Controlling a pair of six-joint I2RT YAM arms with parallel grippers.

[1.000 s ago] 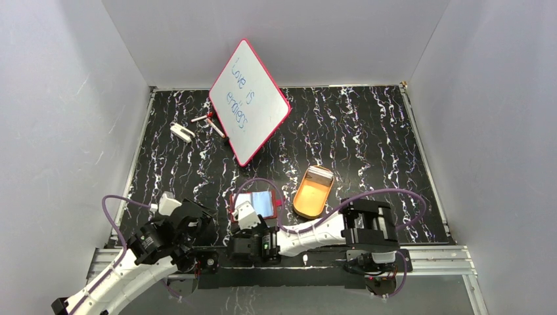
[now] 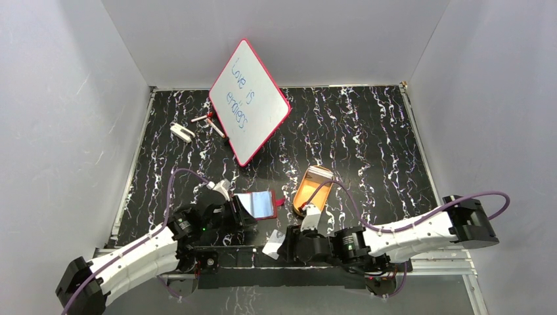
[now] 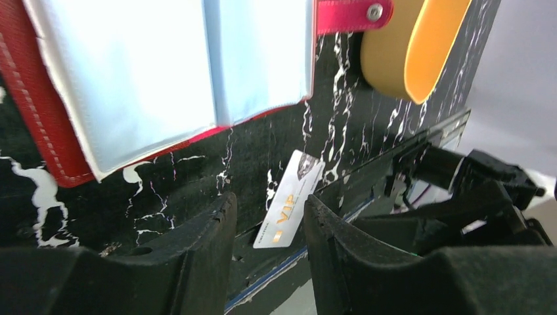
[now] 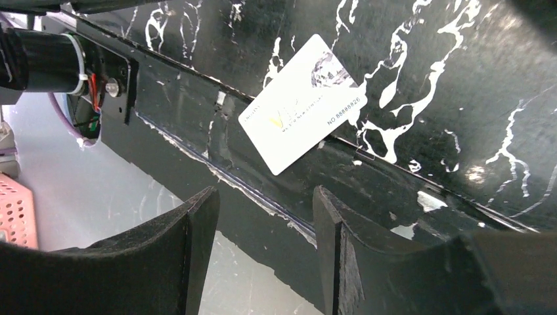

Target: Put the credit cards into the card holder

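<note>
A white VIP card [image 2: 272, 244] [image 3: 282, 210] [image 4: 299, 105] lies on the black table's front edge. The open red card holder [image 2: 261, 205] [image 3: 131, 79] with clear sleeves lies just behind it. My left gripper [image 2: 240, 220] hangs over the holder's near-left side, fingers apart, nothing between them. My right gripper [image 2: 289, 239] stands open beside the card, which shows beyond its fingertips in the right wrist view.
An orange box [image 2: 309, 191] with white cards at its far end stands right of the holder. A whiteboard [image 2: 249, 98], markers [image 2: 215, 128] and a white object [image 2: 182, 133] occupy the back left. The back right is clear.
My left gripper has moved right toward the holder. My right arm has moved right, away from in front of the holder, and the card now shows in the top view.
</note>
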